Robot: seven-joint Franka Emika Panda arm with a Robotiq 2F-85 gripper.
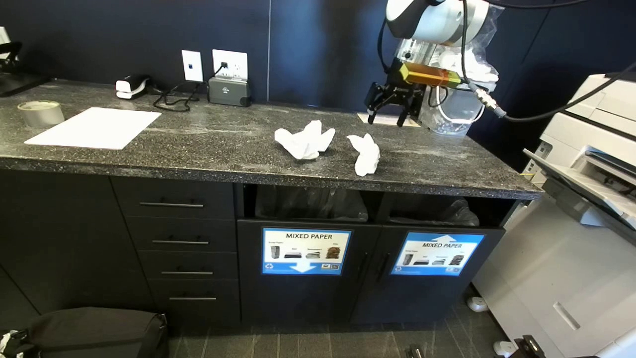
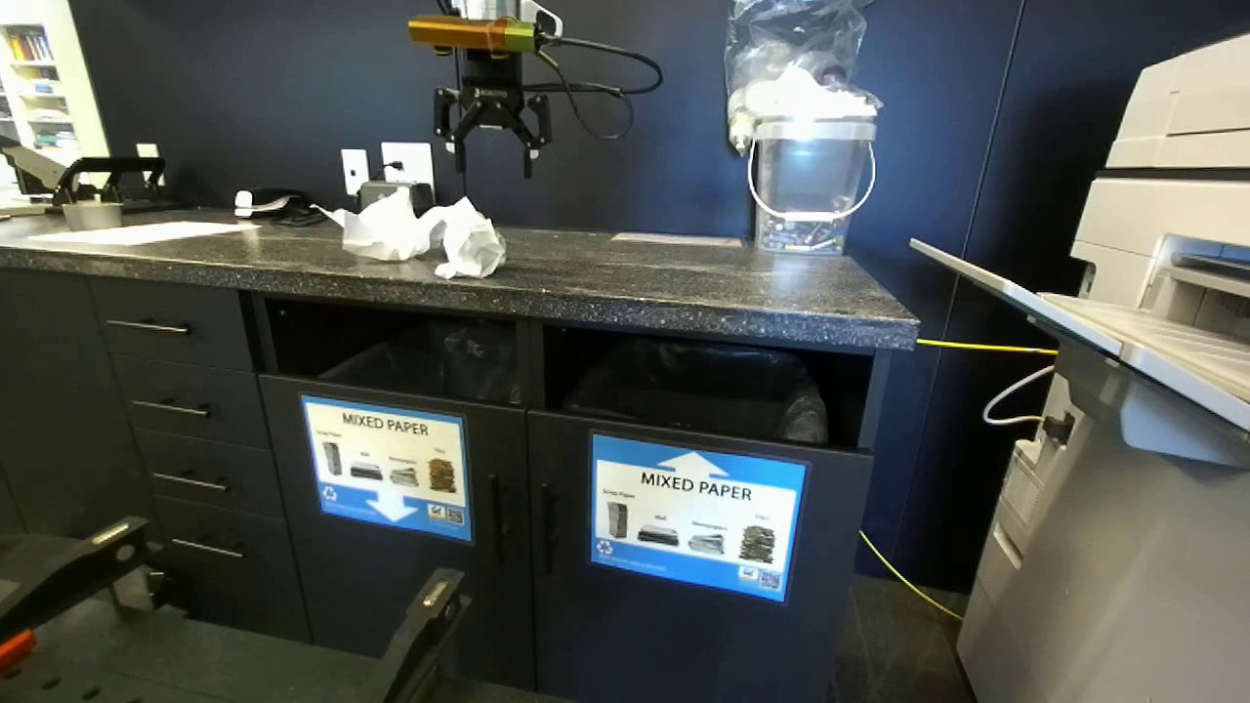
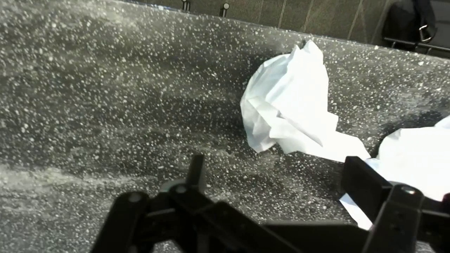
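Note:
Two crumpled white papers rest on the dark speckled counter (image 1: 226, 140). In exterior view 1 the left paper (image 1: 305, 140) lies farther from the front edge than the right paper (image 1: 366, 155). My gripper (image 1: 385, 122) hangs open above the counter, behind and to the right of both, with nothing between its fingers. In exterior view 2 the gripper (image 2: 493, 170) is well clear of the surface. The wrist view has one whole paper (image 3: 295, 105) beyond the open fingers; the other (image 3: 415, 158) is cut off at the right edge, partly behind a finger (image 3: 360, 181).
A clear bucket (image 2: 816, 193) with a white handle stands at the counter's right end. At the left lie a flat white sheet (image 1: 95, 127) and a tape roll (image 1: 40, 113). Below are bin openings (image 2: 697, 375) with mixed-paper signs. A printer (image 1: 584, 179) stands at right.

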